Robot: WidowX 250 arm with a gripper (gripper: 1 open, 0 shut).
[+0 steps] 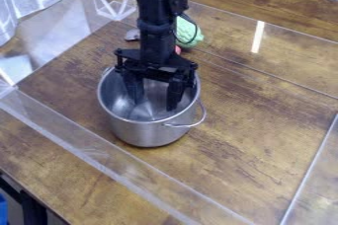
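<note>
A large steel pot (pixel 148 125) with a wire handle stands on the wooden table. My black gripper (pixel 153 93) reaches down into it from above, with its fingers spread toward either side inside the rim. Nothing is between the fingertips.
Behind the gripper lie a pale green object (pixel 188 33) and a small pinkish item, partly hidden. Clear plastic edges border the table (pixel 258 120). The table to the right of the pot is bare.
</note>
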